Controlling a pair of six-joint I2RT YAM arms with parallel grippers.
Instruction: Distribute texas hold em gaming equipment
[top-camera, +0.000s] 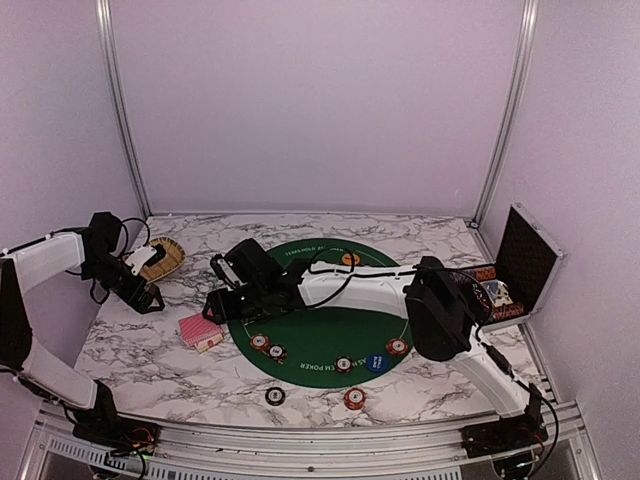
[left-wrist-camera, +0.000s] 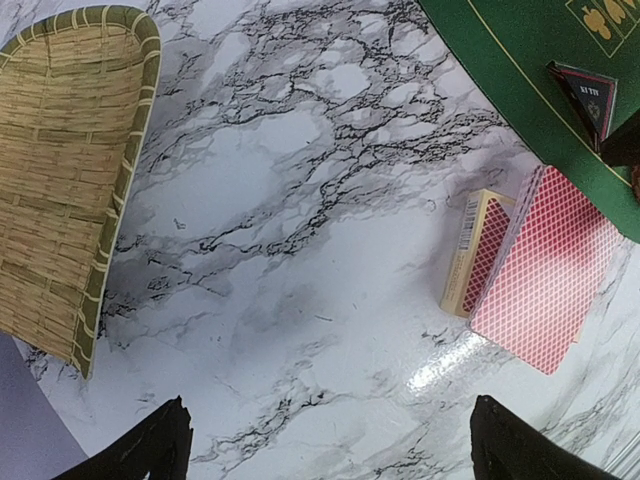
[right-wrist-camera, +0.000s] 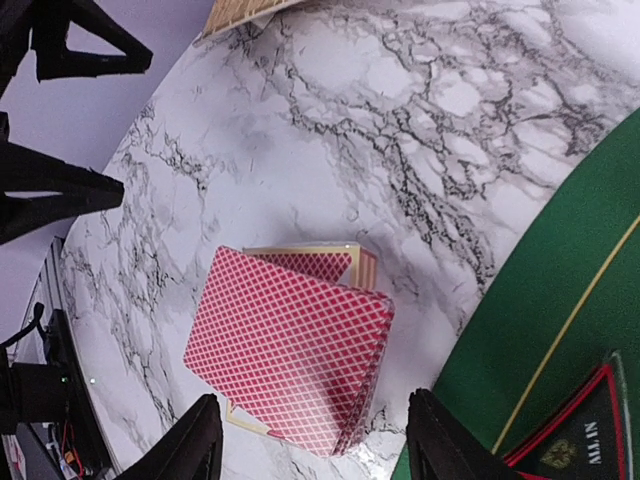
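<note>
Red-backed playing cards (right-wrist-camera: 290, 345) lie in a stack on a card box (right-wrist-camera: 322, 265) on the marble table, left of the green poker mat (top-camera: 310, 372). Above the stack's mat side my right gripper (top-camera: 214, 304) stands open; its fingers (right-wrist-camera: 180, 445) are apart, with no card held between them. My left gripper (top-camera: 150, 300) is open and empty over bare marble, left of the cards. Poker chips (top-camera: 268, 347) rest on the mat. An orange disc (top-camera: 350, 258) and a blue disc (top-camera: 377, 363) lie there too. A black triangular piece (left-wrist-camera: 590, 98) sits near the mat's edge.
Far left stands a woven basket (left-wrist-camera: 70, 150), behind the left gripper. An open case (top-camera: 520, 265) with chips and cards sits at the right. A black chip (top-camera: 275, 396) and a red chip (top-camera: 355, 398) lie in front of the mat. The right arm crosses the mat.
</note>
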